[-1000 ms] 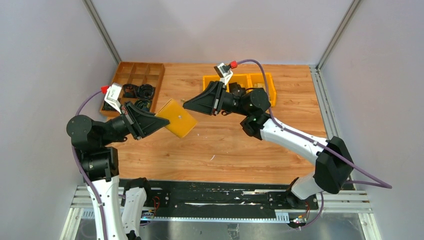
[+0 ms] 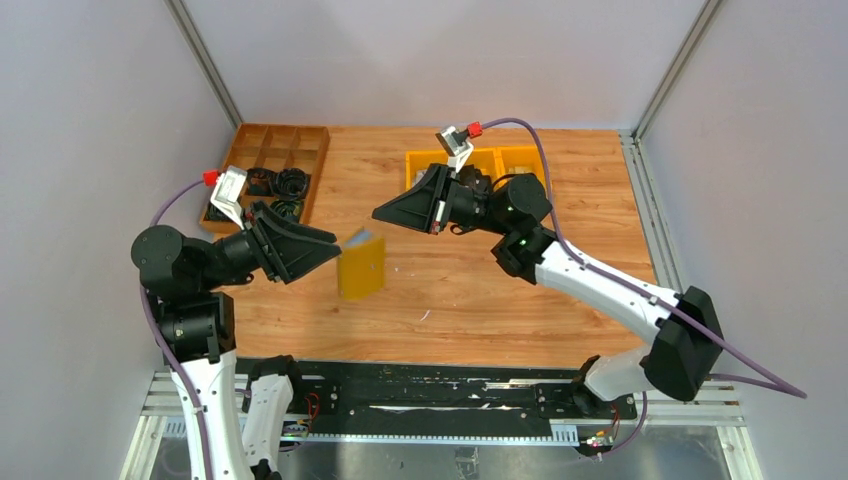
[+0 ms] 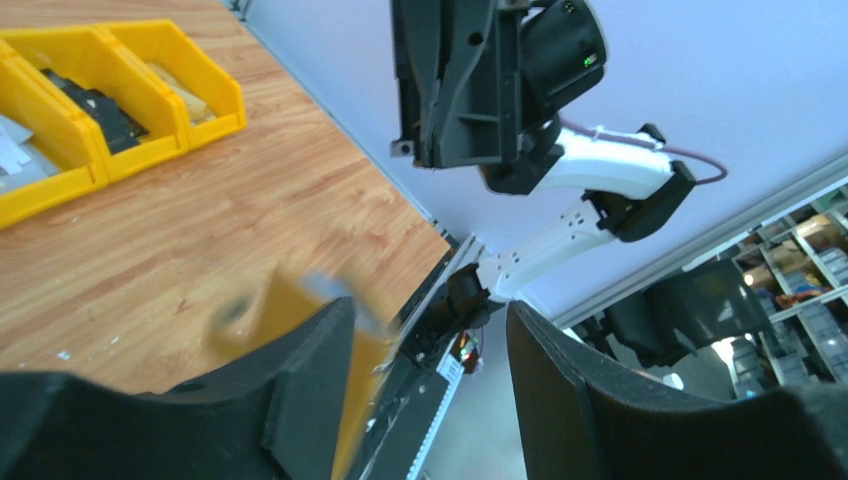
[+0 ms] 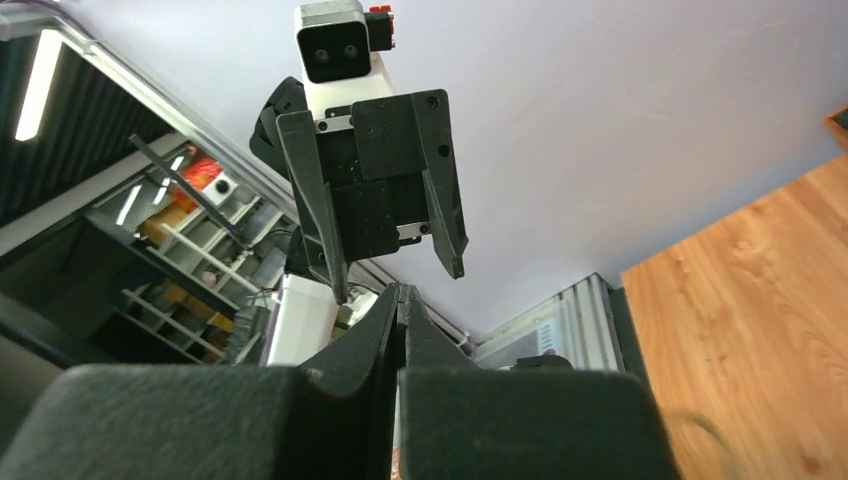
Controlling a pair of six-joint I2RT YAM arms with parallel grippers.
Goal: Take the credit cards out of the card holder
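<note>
The yellow card holder [image 2: 361, 268] shows blurred in the top view, just off my left fingertips, with a pale edge of cards at its top. In the left wrist view the blurred holder [image 3: 262, 318] sits low, partly behind one finger [image 3: 318, 375], with blue-grey card edges showing. My left gripper is open with its fingers wide apart and nothing gripped. My right gripper is shut, its tips together with nothing visible between them. It hangs up and to the right of the holder in the top view.
Yellow bins [image 3: 190, 140] with small parts stand at the back of the table. A brown divided wooden box [image 2: 318, 165] with black coiled cables sits at the back left. The middle and right of the wooden table [image 2: 480, 310] are clear apart from tiny scraps.
A second ago my left gripper was shut on the card holder; now its fingers are apart and the holder is loose, lower and turned. My left gripper dropped the card holder in mid-air, above the wooden table. The right gripper has moved slightly right.
</note>
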